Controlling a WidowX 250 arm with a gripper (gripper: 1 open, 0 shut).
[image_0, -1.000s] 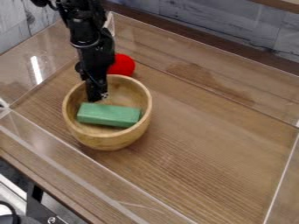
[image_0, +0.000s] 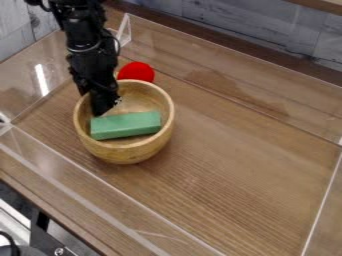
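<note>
A wooden bowl (image_0: 123, 149) holds a green block (image_0: 128, 124). My black gripper (image_0: 99, 103) reaches down from the top left into the back left of the bowl, near its rim, behind the block. Whether its fingers are open or shut is unclear. A red round object (image_0: 135, 73) lies just behind the bowl, right of the gripper.
The wooden table (image_0: 241, 160) is clear across the right side and front. A pale strip runs along the left, and dark cables show at the lower left corner.
The gripper has moved left, and the bowl has shifted slightly back. The green block sits at a different angle in the bowl.
</note>
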